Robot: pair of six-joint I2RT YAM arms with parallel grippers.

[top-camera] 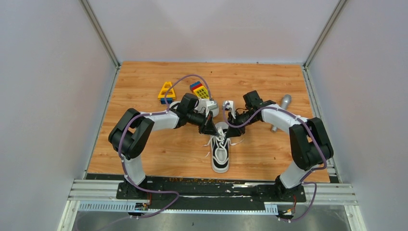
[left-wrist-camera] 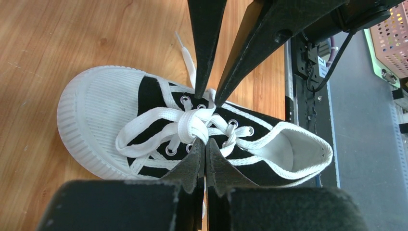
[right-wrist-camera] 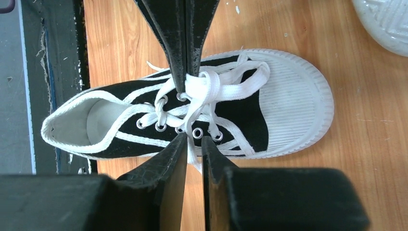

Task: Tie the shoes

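Note:
A black and white canvas shoe (top-camera: pixel 220 166) rests on the table, its toe away from the robot base. Across its eyelets, white laces (right-wrist-camera: pixel 231 91) form a loop and a wrapped knot. My left gripper is shut at the knot, with lace gripped at its fingertips. In the right wrist view those left fingers (right-wrist-camera: pixel 176 57) meet the lace loop from the far side. My right gripper is part open, and a lace strand (right-wrist-camera: pixel 191 150) passes between its fingertips. From the left wrist view, the right fingers (left-wrist-camera: pixel 208 48) straddle lace beside the knot.
Another white-soled shoe (right-wrist-camera: pixel 387 21) lies beyond the toe, partly covered by the left arm in the top view. Toy blocks (top-camera: pixel 167 92) sit at the back left, and a grey cylindrical object (top-camera: pixel 285 102) lies at the right. Bare wood (top-camera: pixel 168 154) flanks the shoe.

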